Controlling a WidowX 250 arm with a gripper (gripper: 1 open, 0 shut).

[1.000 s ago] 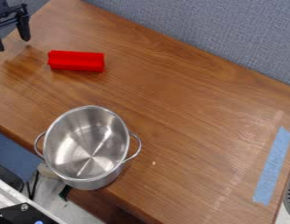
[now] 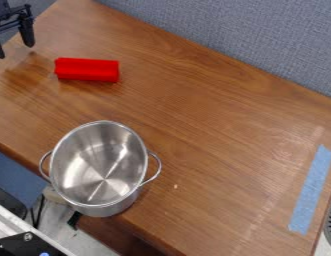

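My gripper (image 2: 13, 44) is at the upper left edge of the view, only partly visible, its dark fingers spread open with nothing seen between them. To its right, a red block lies flat on the wooden table (image 2: 215, 110). A steel pot (image 2: 101, 168) with two side handles stands near the table's lower left edge, its inside empty.
A strip of blue tape (image 2: 309, 190) runs along the table's right side. A grey padded wall (image 2: 248, 35) borders the back. The middle and right of the table are clear. Cables hang off the table at the lower left.
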